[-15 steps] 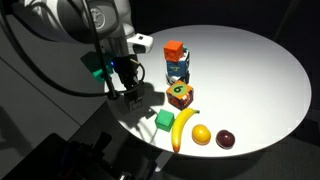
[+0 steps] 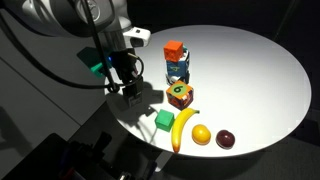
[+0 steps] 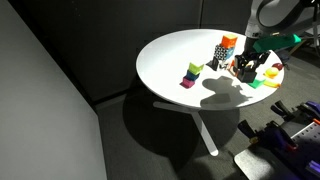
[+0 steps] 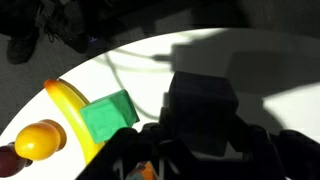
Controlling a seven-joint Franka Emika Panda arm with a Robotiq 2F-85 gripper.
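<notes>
A dark block (image 4: 203, 105) sits between the fingers of my gripper in the wrist view; my fingers are shut on it. Its colour and markings are lost in shadow. In exterior view 1 the gripper (image 2: 132, 92) points down over the left edge of the white round table, left of a patterned cube (image 2: 180, 95). How far the block is from the tabletop I cannot tell. Seen in exterior view 2, the gripper (image 3: 243, 73) stands over the table's right side.
Behind the patterned cube rises a stack with an orange-red block (image 2: 174, 50) on top. A green cube (image 2: 165, 120), banana (image 2: 183, 130), orange (image 2: 201, 134) and dark red fruit (image 2: 225, 139) lie near the front edge. Another coloured stack (image 3: 192, 75) stands apart. The table's right part is clear.
The hand has shifted slightly upward in exterior view 1 over the last second. The objects on the table have not moved.
</notes>
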